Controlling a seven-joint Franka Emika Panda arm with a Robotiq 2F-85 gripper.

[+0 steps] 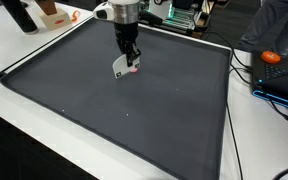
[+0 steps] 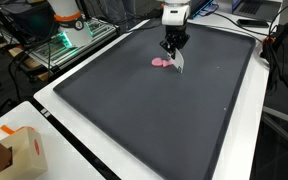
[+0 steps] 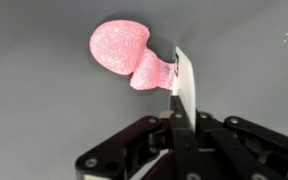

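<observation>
A thin white card-like piece stands on edge between the fingertips of my gripper, which is shut on it. In exterior view 1 the white piece slants down to the dark mat under the gripper; in exterior view 2 it shows as a narrow upright sliver. Right beside it on the mat lies a pink object with a rounded lobe and a narrower end. That narrow end reaches up to the white piece; whether they touch I cannot tell.
The dark mat is otherwise clear, with wide free room toward its front. Cables run along its right edge in exterior view 1. An orange-and-white box stands off the mat at the near left of exterior view 2.
</observation>
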